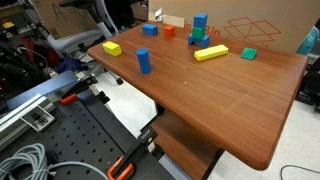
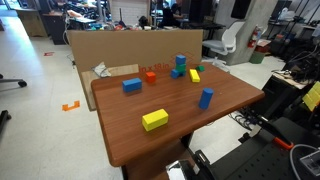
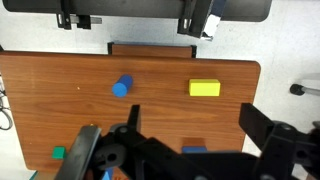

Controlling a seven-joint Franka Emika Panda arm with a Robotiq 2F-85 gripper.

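Observation:
My gripper hangs above the table in the wrist view, its black fingers spread wide and nothing held between them. Below it on the wooden tabletop, a yellow block lies near one edge. A blue cylinder stands apart from that block; exterior view 1 shows the cylinder upright. A stack of blue and green pieces rises toward the back, with a long yellow block in front of it. A small red block and a blue block sit farther left.
A flat green piece lies toward the back. Behind the table stands a tan panel. Much of the table is bare on the right side in exterior view 1. A dark bench with cables stands close to the table's front.

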